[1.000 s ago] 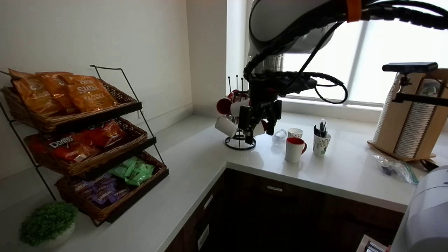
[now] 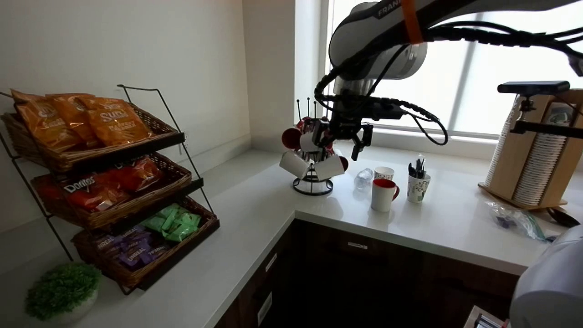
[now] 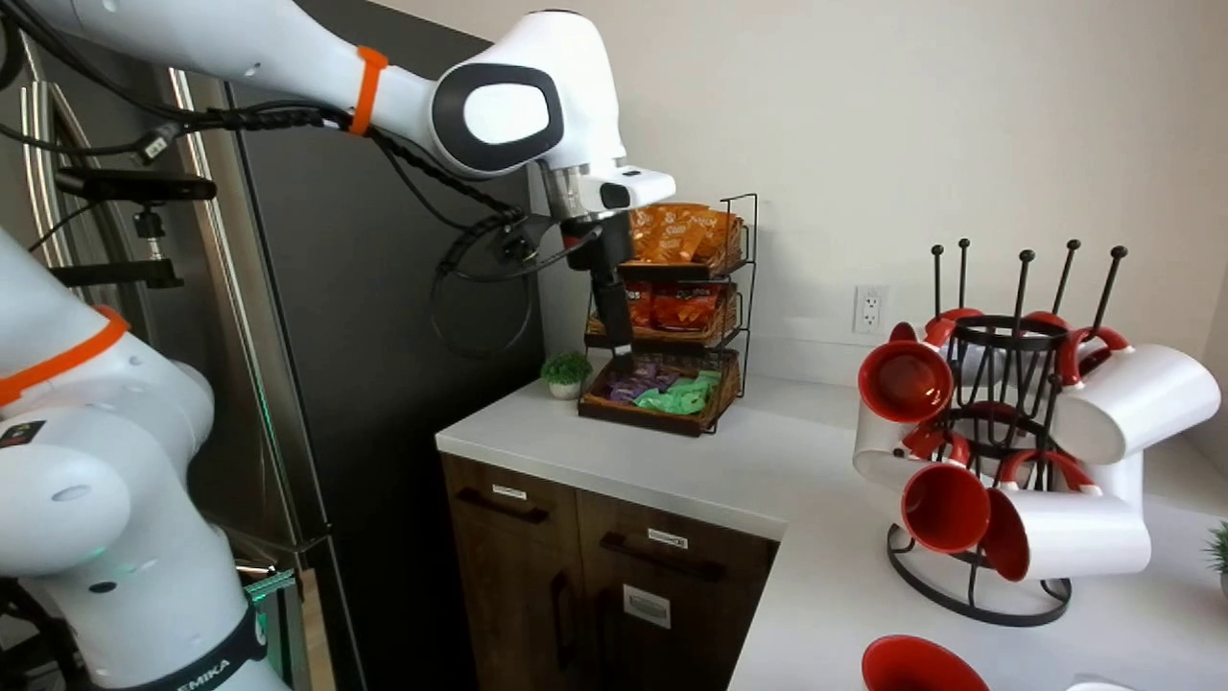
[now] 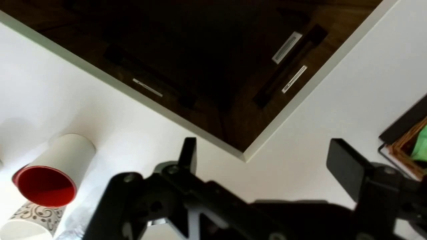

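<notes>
My gripper is open, its black fingers wide apart with nothing between them. Beneath it in the wrist view lies the inner corner of the white counter [image 4: 292, 160]. In exterior view 1 the gripper [image 2: 342, 150] hangs above the counter, in front of the mug rack [image 2: 312, 191] in that view. Several white mugs with red insides hang on the rack. A white mug with a red inside [image 2: 382, 197] stands upright on the counter. Behind it are a patterned paper cup [image 2: 384, 173] and a clear crumpled object [image 2: 363, 179].
A three-tier snack rack [image 2: 150, 210] stands on the left counter, near a potted plant [image 2: 63, 292]. A cup of black utensils [image 2: 418, 187], a clear plastic bag [image 2: 514, 221] and a wooden lid holder [image 2: 538, 147] stand to the right. The counter between the snack rack and mug rack is clear.
My arm and gripper have moved farther back from exterior view 1, uncovering more of the mug rack. The mugs and snacks look unmoved.
</notes>
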